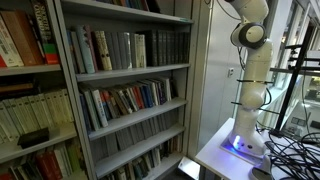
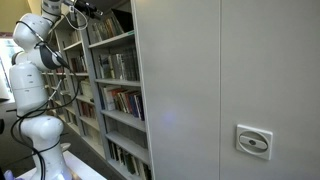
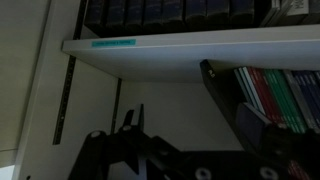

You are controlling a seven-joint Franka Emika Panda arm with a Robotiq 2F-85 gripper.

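Observation:
My gripper stands open in the wrist view, its dark fingers apart with nothing between them. It faces a shelf compartment with a bare white back wall. Right of that bare space, a black bookend (image 3: 226,98) leans beside a row of coloured books (image 3: 280,98). In exterior view 2 the gripper (image 2: 82,12) is high up at the upper shelves, small and hard to make out.
A tall bookcase (image 1: 128,73) full of books fills the middle of exterior view 1. Dark volumes (image 3: 165,14) stand on the shelf board (image 3: 200,44) above the gripper. The arm's base stands on a white table (image 1: 222,158).

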